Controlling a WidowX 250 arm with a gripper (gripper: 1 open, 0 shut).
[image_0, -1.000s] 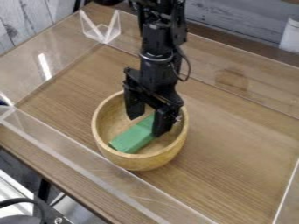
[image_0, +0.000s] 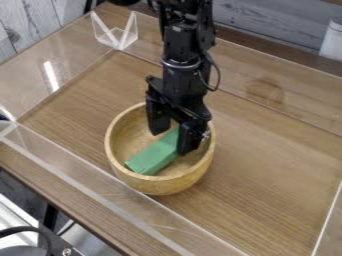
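A round light-wood bowl (image_0: 143, 175) sits toward the front of the wooden table. Inside it lies a green block (image_0: 155, 156), lying diagonally. My black gripper (image_0: 171, 128) reaches down over the bowl, its fingers open and straddling the area above the block's back part. The black arm rises from there toward the top of the view. Whether either finger touches the block is hard to tell.
Bare table (image_0: 274, 160) lies to the right and left of the bowl. A white object (image_0: 331, 38) stands at the top right edge, and a clear bracket (image_0: 118, 30) at the top left. Cables hang by the front left edge.
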